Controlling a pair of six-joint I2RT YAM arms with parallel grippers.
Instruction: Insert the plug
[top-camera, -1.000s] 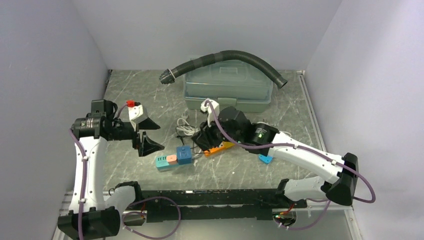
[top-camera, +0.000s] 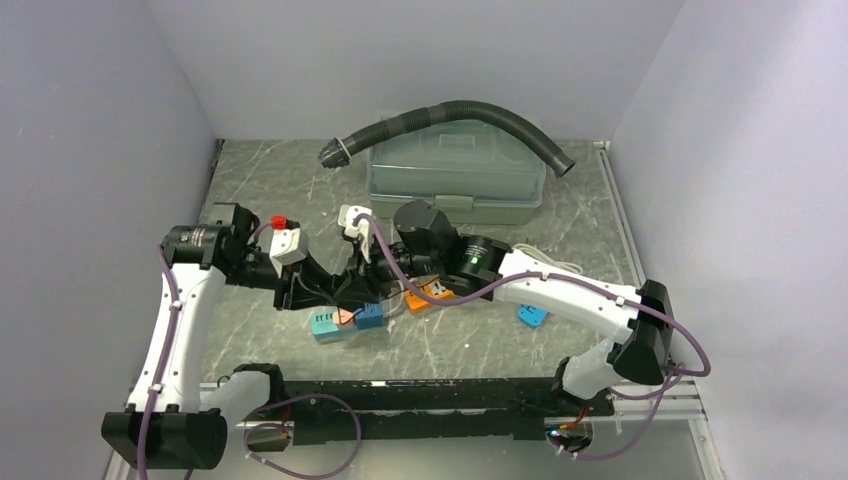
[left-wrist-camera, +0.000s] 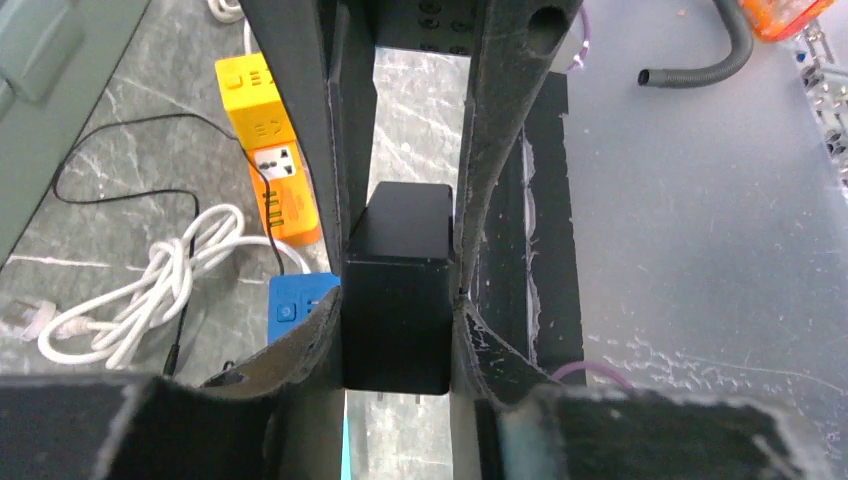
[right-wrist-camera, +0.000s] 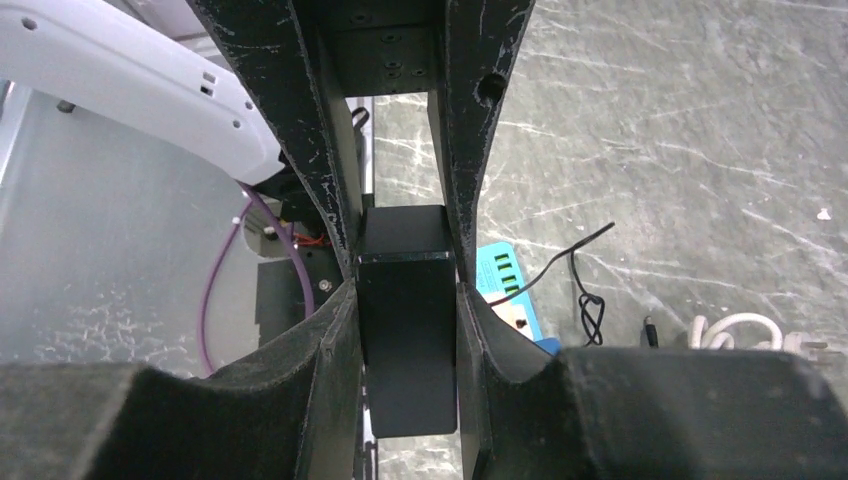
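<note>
A black block-shaped plug (left-wrist-camera: 397, 320) is between the two grippers, which meet end to end around it. My left gripper is shut on it, a pad against each side. In the right wrist view, the fingers of my right gripper lie close along both sides of the same plug; whether they still press on it cannot be told. From above, both hands hide the plug, over the left-centre of the table. Just below them lies a power strip with a teal section (top-camera: 325, 325), a pink one and a blue cube (top-camera: 369, 315).
An orange-yellow power strip (left-wrist-camera: 285, 195) and bundled white cable (left-wrist-camera: 165, 275) lie on the table. Farther right is a small blue block (top-camera: 532, 315). The green toolbox (top-camera: 455, 180), with a black hose (top-camera: 455, 110) above, fills the back. Front right is mostly clear.
My right gripper has moved left to meet the left one, which has come slightly right. The left fingers, wide apart earlier, have shut on the plug.
</note>
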